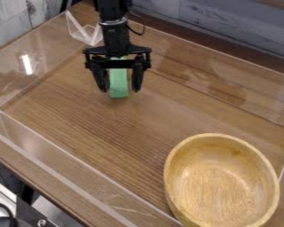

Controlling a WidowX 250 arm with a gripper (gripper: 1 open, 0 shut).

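The black robot gripper [118, 80] hangs from the top of the view over a green object [118, 90] standing on the wooden table [132, 142]. Its two dark fingers are open, one on either side of the green object; whether they touch it cannot be told.
A large yellow bowl [222, 182] sits at the front right. The middle and back right of the table are clear. Some clear plastic lies at the left edge, and dark cables show at the lower left corner.
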